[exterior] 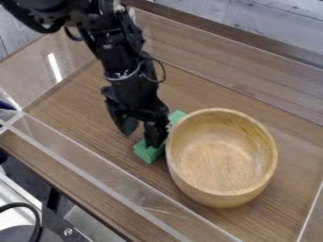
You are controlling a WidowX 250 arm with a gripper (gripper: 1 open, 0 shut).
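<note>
My black gripper [136, 130] hangs from the arm at the centre of the camera view, low over a green block [149, 151] on the wooden table. The block lies just left of a large light wooden bowl [221, 161] and is partly hidden by the gripper and the bowl. The fingers are dark and hard to make out; I cannot tell whether they touch the block.
The wooden table [76, 113] is clear to the left and behind the arm. A clear strip runs along the front edge, with a white object and black cable at the lower left corner.
</note>
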